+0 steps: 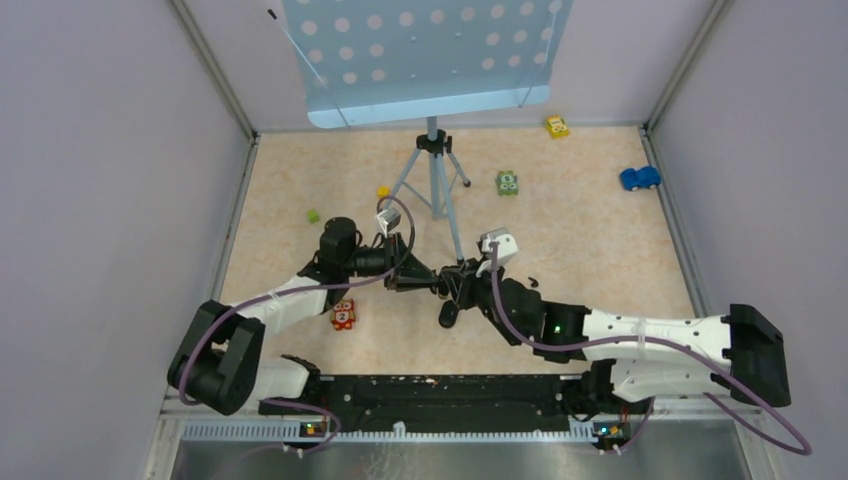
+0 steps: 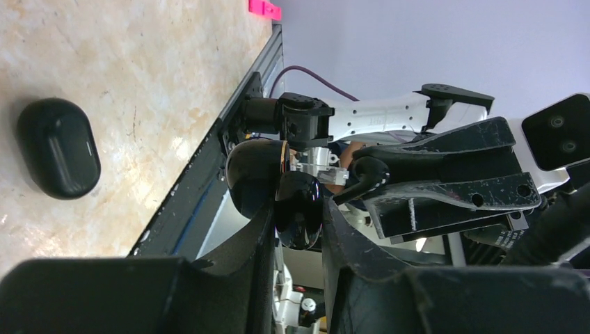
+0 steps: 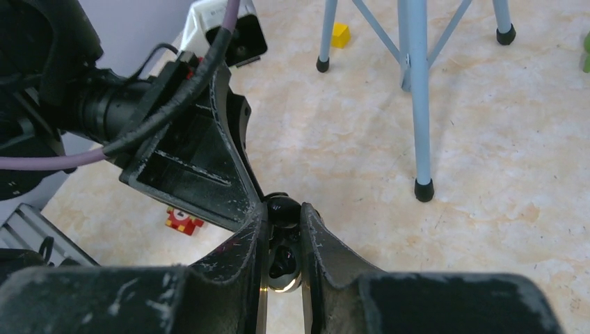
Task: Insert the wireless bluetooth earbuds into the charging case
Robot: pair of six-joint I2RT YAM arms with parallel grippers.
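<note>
A glossy black case point(image 2: 298, 226) with a thin gold rim is gripped at the tips of my left gripper, its halves spread apart. Seen from the right wrist, its inside point(image 3: 282, 263) shows a dark hollow and a pale rim below. My right gripper reaches to the case, its fingers point(image 3: 313, 240) part open on either side of a rounded black piece. Whether they press on it, and whether that piece is lid or earbud, I cannot tell. From above, both grippers point(image 1: 445, 282) meet tip to tip and hide the contact.
A closed black pill-shaped item point(image 2: 59, 148) lies on the table just below the grippers. The tripod point(image 1: 436, 180) stands behind, one leg close to the right gripper. A red toy point(image 1: 343, 314) sits near the left arm; the right side of the table is mostly clear.
</note>
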